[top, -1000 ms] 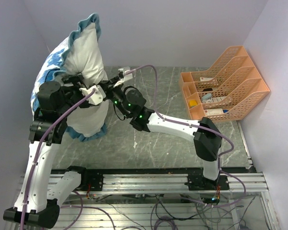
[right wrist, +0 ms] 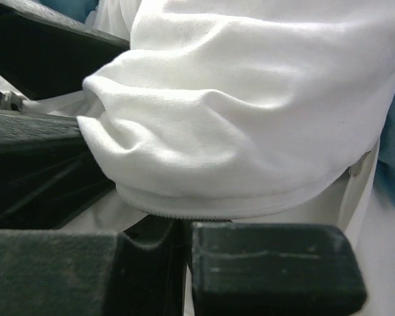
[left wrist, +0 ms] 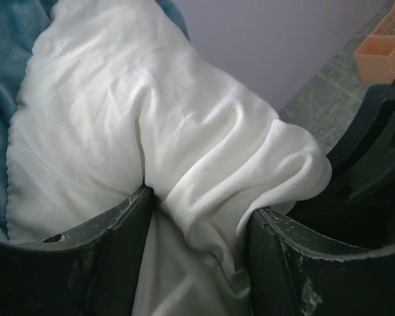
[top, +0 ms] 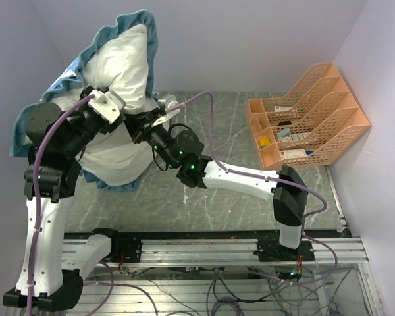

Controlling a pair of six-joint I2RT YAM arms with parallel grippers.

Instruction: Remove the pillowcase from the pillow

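The white pillow [top: 115, 59] stands upright at the back left, bunched in a blue-edged pillowcase [top: 83, 56]. My left gripper has a fold of white fabric [left wrist: 184, 131] between its part-open fingers; whether it grips firmly is unclear. My right gripper sits close beside it, shut, under a white fabric flap with a zipper edge [right wrist: 184, 214]; nothing clearly shows between its fingers. In the top view both grippers meet at the pillow's right middle, partly hiding each other.
An orange mesh organizer [top: 342, 125] with small items stands at the right. The grey tabletop [top: 237, 204] is clear in the middle. Walls enclose the back and both sides.
My left gripper has moved up and left. The pillow's top has shifted right and up, and more blue pillowcase shows at the left. The right arm has shifted slightly.
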